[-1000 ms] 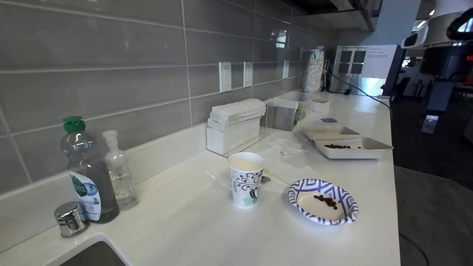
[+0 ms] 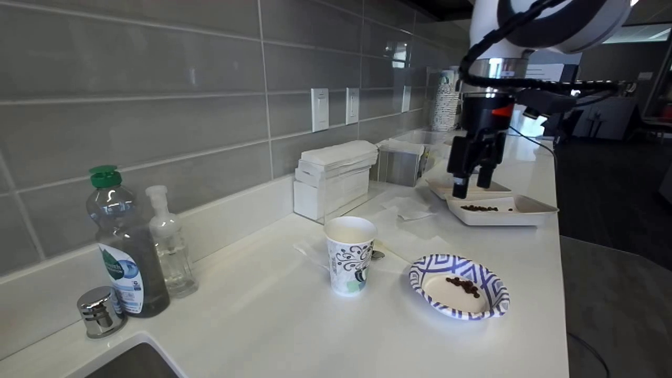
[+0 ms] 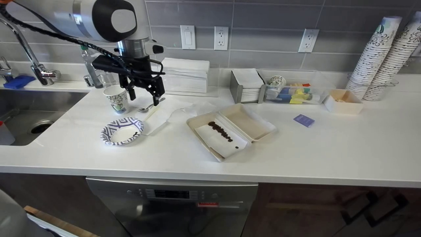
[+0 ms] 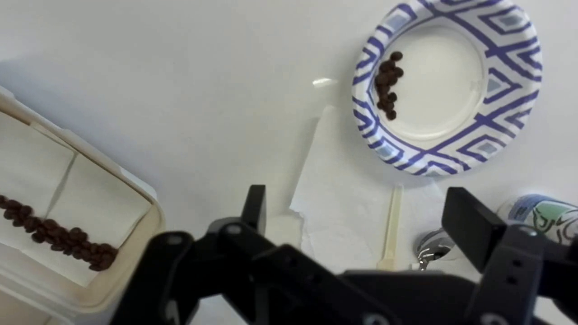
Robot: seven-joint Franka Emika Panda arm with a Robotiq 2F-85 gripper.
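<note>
My gripper is open and empty, its two fingers apart, hanging above the counter. In exterior view 2 the gripper (image 3: 144, 98) is over the napkin area, behind and to the right of the patterned paper bowl. That bowl (image 4: 509, 81) is white with blue lines and holds small dark brown pieces (image 4: 385, 81) along one side. A silver spoon (image 4: 435, 246) and a pale flat stick (image 4: 393, 227) lie on a white napkin (image 4: 341, 216) below the fingers. The patterned paper cup (image 2: 350, 255) stands upright beside the spoon.
An opened takeout box (image 3: 205, 118) with more brown pieces lies right of the bowl. Napkin holders (image 3: 185, 75) line the wall, and stacked cups (image 3: 371, 59) stand at far right. The sink (image 3: 35, 114) is on the left. The counter's right half is mostly clear.
In exterior view 1, the arm has swung from beyond the counter's right edge to above the counter. Bowl, cup and box have stayed put.
</note>
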